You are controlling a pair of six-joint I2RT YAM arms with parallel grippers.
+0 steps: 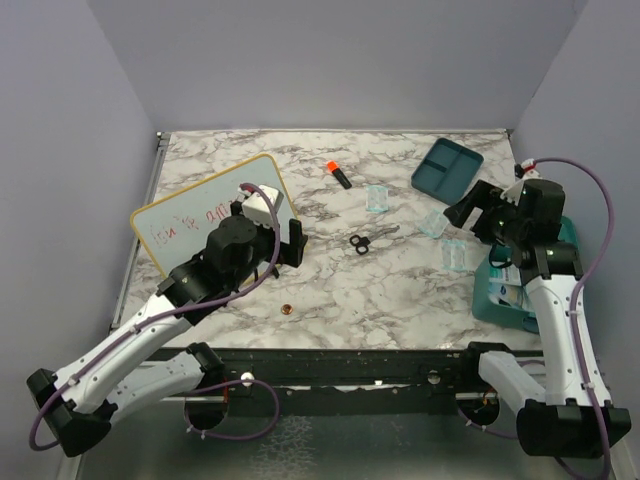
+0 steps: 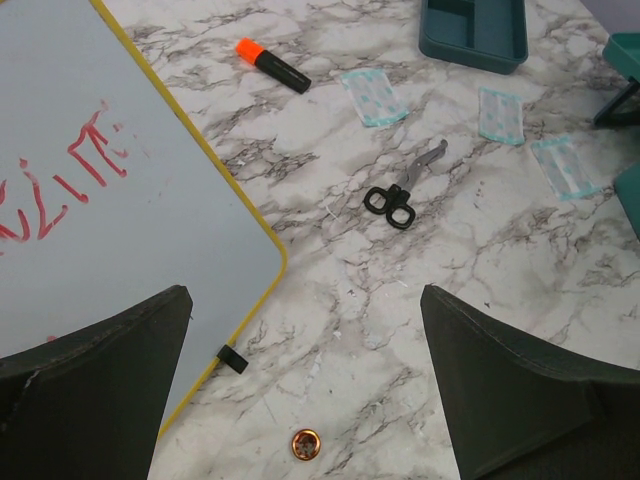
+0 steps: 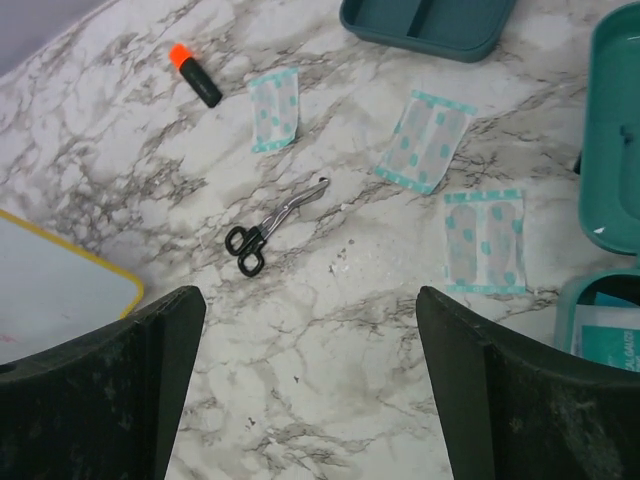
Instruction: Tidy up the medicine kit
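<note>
Three pale blue packets lie on the marble table: one packet [image 1: 378,198] in the middle, a second [image 1: 433,223] and a third [image 1: 456,255] farther right. Scissors [image 1: 363,241] lie left of them. The teal kit box [image 1: 505,308] sits at the right, holding packs, partly hidden by my arm. My left gripper [image 1: 289,241] hangs over the whiteboard's right corner, open and empty. My right gripper [image 1: 475,212] is raised above the right-hand packets, fingers parted, with nothing visible between them.
A divided teal tray [image 1: 446,169] lies at the back right. An orange-capped marker [image 1: 340,175], the whiteboard [image 1: 184,215] and a small copper ring [image 1: 287,309] lie around. The centre front of the table is clear.
</note>
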